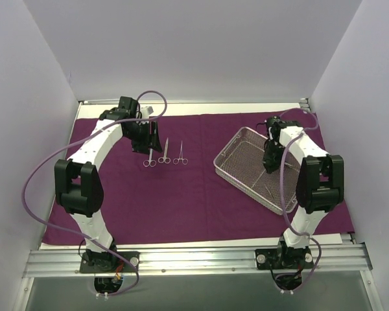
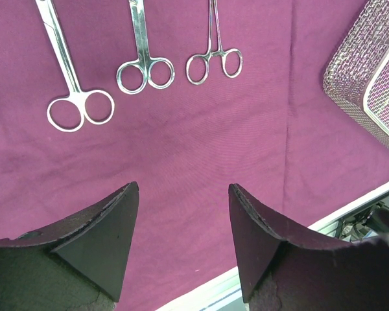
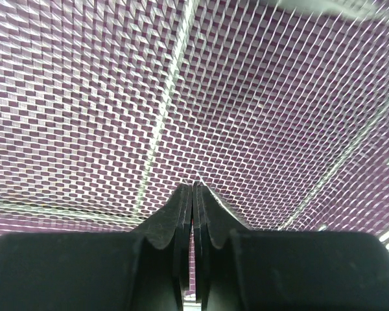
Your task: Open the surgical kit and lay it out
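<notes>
The tweezers [image 1: 268,190] lie on the mesh floor of the wire basket [image 1: 233,182], toward its near side. In the right wrist view only a sliver of the tweezers [image 3: 225,206] shows, beyond and beside the fingertips; the remainder is hidden. My right gripper is shut with nothing between its fingers, over the basket. On the left, my left gripper stands open and empty above the cloth. Three ring-handled tools lie side by side there: a long one [image 2: 73,91], scissors [image 2: 142,52] and a slim clamp [image 2: 212,55].
A purple cloth [image 1: 149,207] covers the table, with wide bare room in front of the laid-out tools and left of the basket. The basket's raised walls surround the right gripper. Grey walls [image 1: 356,84] close off the sides and back.
</notes>
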